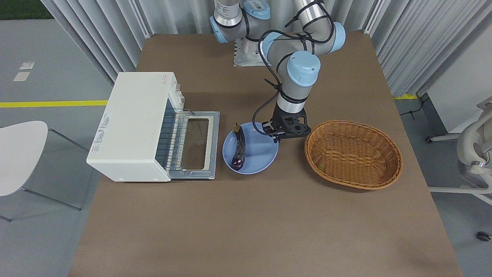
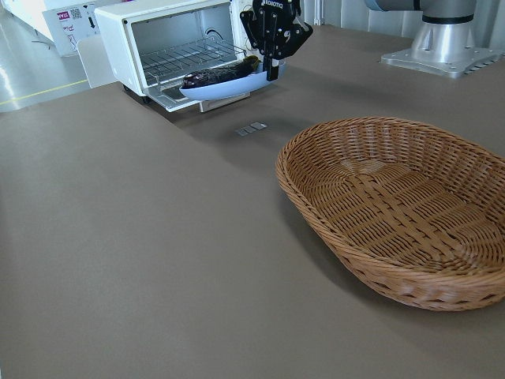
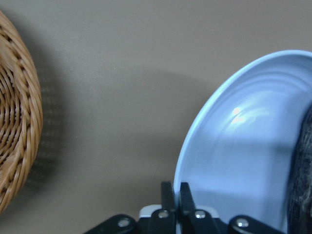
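My gripper is closed on the rim of a light blue plate [image 3: 229,161], at its basket-side edge, and the plate [image 2: 229,90] is raised off the table in the left view. A long dark eggplant [image 1: 238,152] lies on the plate, partly visible at the right edge of the wrist view. In the front view the gripper [image 1: 275,136] is at the plate's right edge, its fingertips largely hidden by the housing.
A white toaster oven [image 1: 124,124] stands left of the plate, door [image 1: 210,147] lowered open with wire rack inside. A wicker basket [image 1: 353,157] sits to the right. The front of the table is clear.
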